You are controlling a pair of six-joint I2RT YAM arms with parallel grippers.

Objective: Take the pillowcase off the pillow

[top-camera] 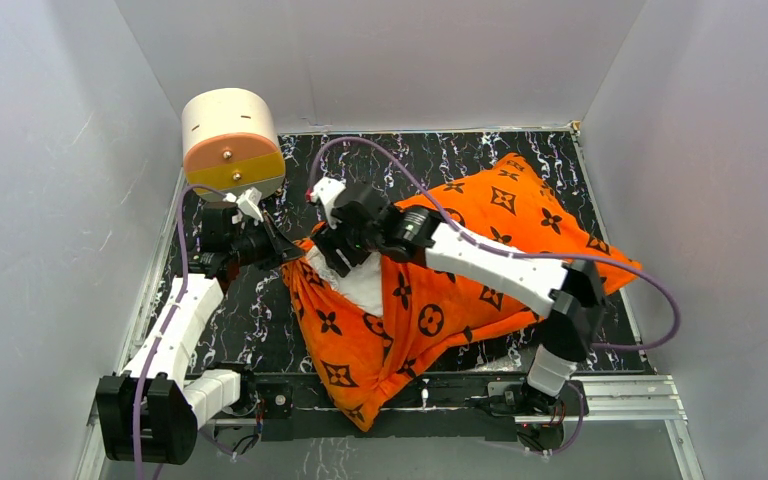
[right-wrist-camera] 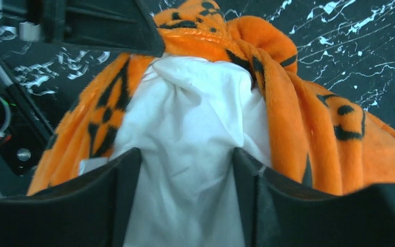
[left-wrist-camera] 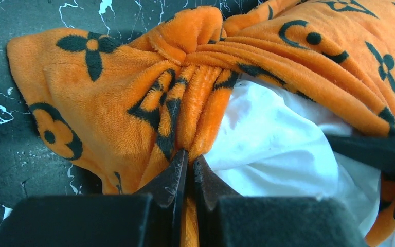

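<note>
The orange pillowcase (top-camera: 430, 318) with black flower marks stretches diagonally across the dark table, its opening gaping at the left. White pillow (top-camera: 362, 288) shows inside that opening. Bunched orange cloth is pinched at the tips of my left gripper, which is shut at the opening's left edge. Over the exposed white cloth hovers my right gripper, its fingers spread apart to either side of the white fabric. Whether they touch it is hard to tell. Most of the pillow is hidden inside the orange cover.
A cream, orange and yellow rounded box (top-camera: 230, 140) stands at the back left, close behind the left arm. Grey walls (top-camera: 380, 60) enclose the table. Bare black marbled surface (top-camera: 250, 330) lies left of the pillowcase.
</note>
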